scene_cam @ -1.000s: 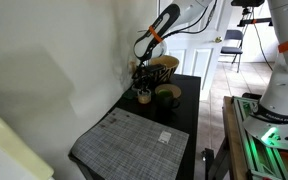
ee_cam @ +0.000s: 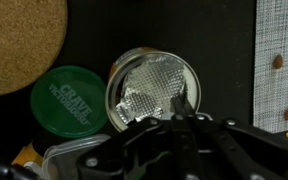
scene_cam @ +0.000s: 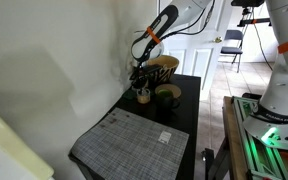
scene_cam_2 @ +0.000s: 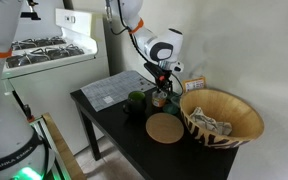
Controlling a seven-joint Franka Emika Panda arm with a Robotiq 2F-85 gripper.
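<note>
An open-topped round can (ee_cam: 152, 90), covered with crinkled silver foil (ee_cam: 154, 85), fills the middle of the wrist view. Over its lower right rim my gripper is shut, and nothing shows between its fingers. Whether the tips touch the foil or rim, I cannot tell. A green round lid (ee_cam: 68, 102) lies just left of the can. From the side, the can (scene_cam_2: 160, 98) stands upright on the black table, with the gripper (scene_cam_2: 163, 82) right above it. The gripper hides part of the can's top.
A dark mug (scene_cam_2: 136, 103) stands near the can. The round cork mat (scene_cam_2: 165, 128) lies flat in front of it. A large wooden bowl with a black zigzag pattern (scene_cam_2: 222, 115) takes up the table's right side. A grey patterned mat (scene_cam: 129, 147) covers the other end.
</note>
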